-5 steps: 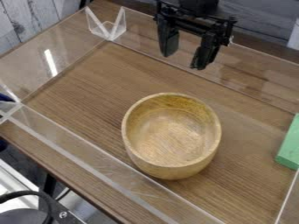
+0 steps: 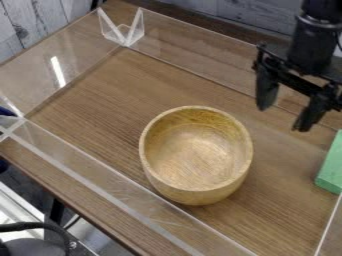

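My gripper (image 2: 291, 96) is a black two-fingered tool at the upper right, blurred, its fingers spread open and pointing down over the wooden surface with nothing visible between them. A large light wooden bowl (image 2: 194, 150) sits empty at the centre, below and left of the gripper. A green object (image 2: 330, 165), cut off by the right edge, lies below the gripper.
Clear acrylic walls (image 2: 55, 168) line the tray's sides. A small clear bracket (image 2: 123, 30) stands at the back left. The left and middle back of the wooden surface are bare. A dark cable (image 2: 34, 228) is at the lower left.
My gripper has moved right, from above the back middle to over the right side near the green object. The bowl and green object have not visibly moved.
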